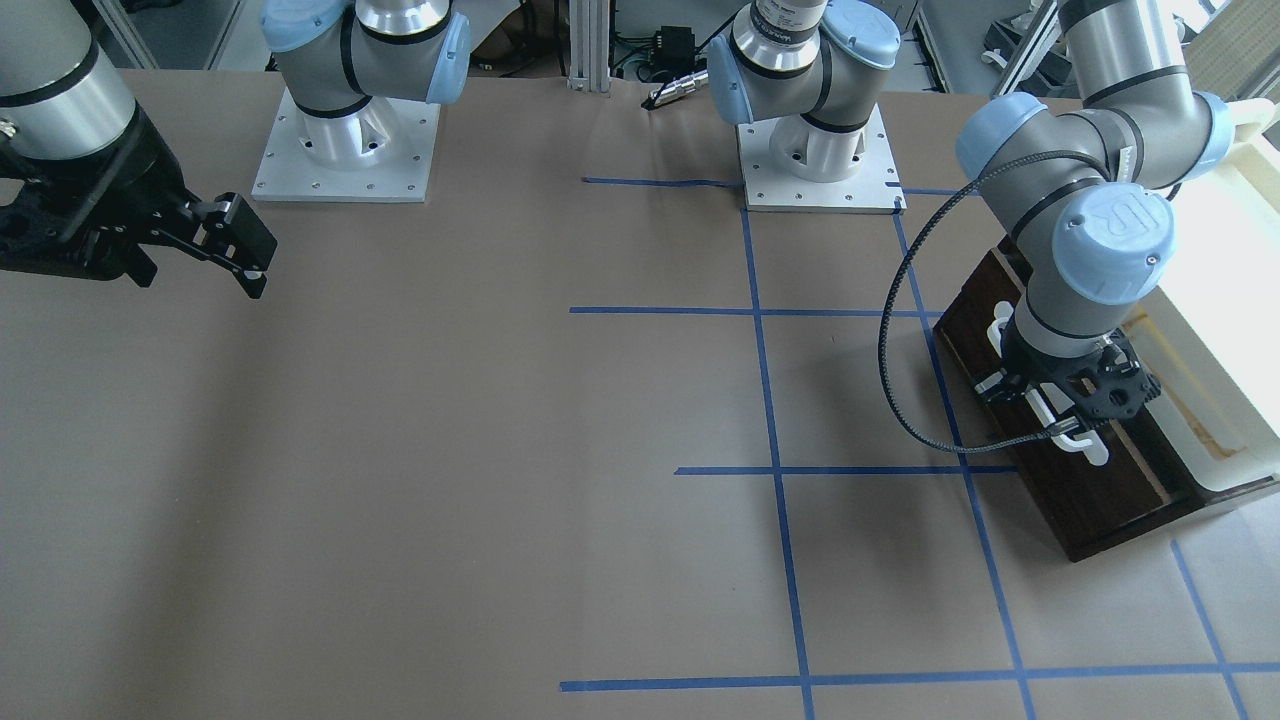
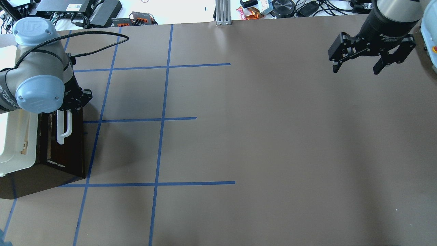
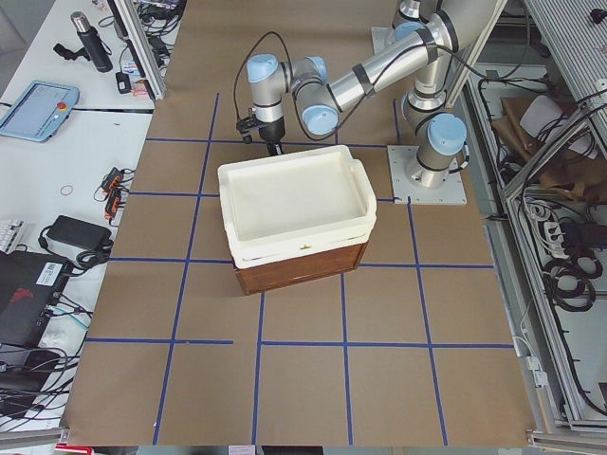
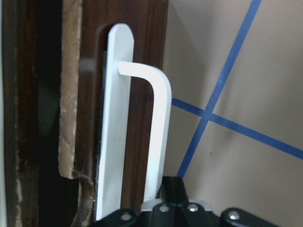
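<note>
A dark wooden box (image 1: 1080, 504) with a drawer stands at the right in the front view, a white tray (image 3: 296, 204) on top. Its white handle (image 4: 158, 118) runs down the drawer front in the wrist view. My gripper is at that handle's lower part, its fingers mostly below the frame edge and under the arm in the other views; whether they close on the handle cannot be told. The drawer front sits partly out from the box, a dark gap behind it.
Another arm's black gripper (image 2: 368, 53) hangs over the table, far from the box. Two more arm bases stand at the back. The taped table beside the drawer front is clear.
</note>
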